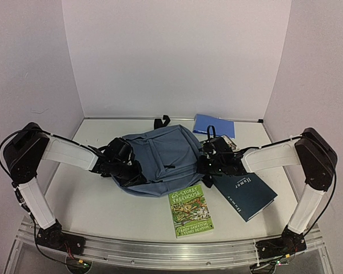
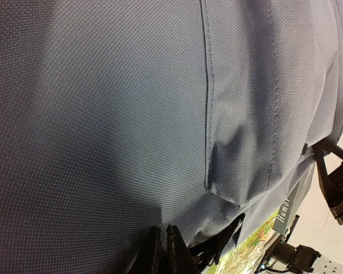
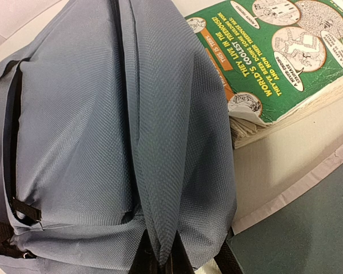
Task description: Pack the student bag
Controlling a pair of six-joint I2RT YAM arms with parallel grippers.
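Note:
The blue-grey bag lies on its side in the middle of the table, a zip pocket facing up. At its lower left my left gripper is down against the cloth. Its fingertips are close together, with no fold visible between them. On the bag's right edge my right gripper is shut on a raised fold of the bag's fabric. A green treehouse book lies flat in front of the bag. To the right, a dark Humor book lies partly under my right arm. The bag's inside is hidden.
A blue folder lies at the back right, with a small item partly hidden by the right arm beside it. A black strap sticks out behind the bag. The front left of the table is clear.

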